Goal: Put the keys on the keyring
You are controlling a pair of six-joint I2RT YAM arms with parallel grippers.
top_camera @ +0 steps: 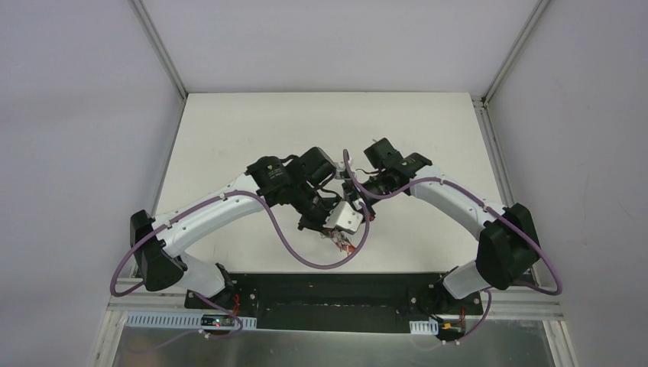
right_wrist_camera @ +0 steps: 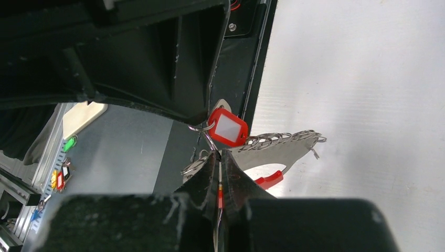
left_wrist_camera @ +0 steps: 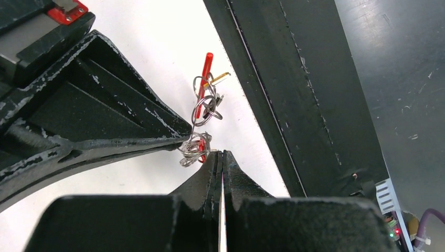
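Both grippers are close together near the front-centre of the white table in the top view. In the left wrist view my left gripper is shut at a tangle of thin metal rings (left_wrist_camera: 195, 152), with wire at its tips. In the right wrist view my right gripper is shut on a metal ring (right_wrist_camera: 209, 140), which links to a red key tag (right_wrist_camera: 228, 126). A flat metal plate with red parts (right_wrist_camera: 268, 179) and several rings along its edge hangs below. The other gripper's dark finger reaches in from the upper left of each wrist view.
The table (top_camera: 252, 122) is clear at the back and sides. Its dark front edge (top_camera: 336, 294) runs just beyond the grippers. Coloured tags (right_wrist_camera: 59, 179) appear at the far left of the right wrist view, off the white surface. Purple cables loop over both arms.
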